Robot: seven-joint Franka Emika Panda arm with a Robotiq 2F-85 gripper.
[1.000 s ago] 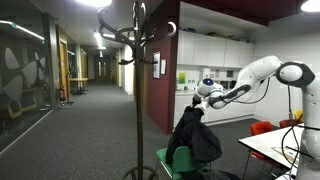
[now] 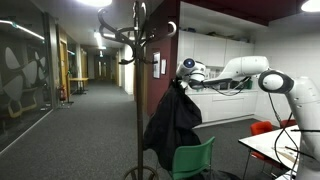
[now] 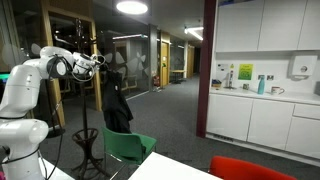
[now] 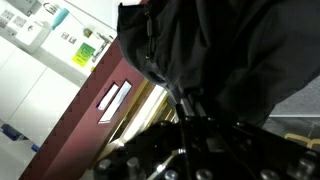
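A black garment (image 2: pixel 172 124), looking like a jacket, hangs in long folds from my gripper (image 2: pixel 181 78). The gripper is shut on its upper part. Its lower end hangs beside the green chair (image 2: pixel 192 158) in exterior view 1. Dark cloth (image 4: pixel 225 50) fills much of the wrist view around the gripper, hiding where the fingers pinch it. The coat rack (image 2: pixel 140 95), a tall pole with curved hooks on top, stands left of the garment in that exterior view. From the other side, the garment (image 3: pixel 115 108) hangs near the rack's pole (image 3: pixel 83 120).
A white table (image 3: pixel 172 168) stands in front, with red chairs (image 3: pixel 245 168) by it. Along the back are white cabinets (image 3: pixel 250 118) with a counter. The grey corridor floor (image 2: pixel 90 120) left of the rack is clear.
In exterior view 1 my gripper has moved up and left, carrying the garment. The cloth, earlier bunched in front of the green chair, now hangs longer and leaves more of the chair visible.
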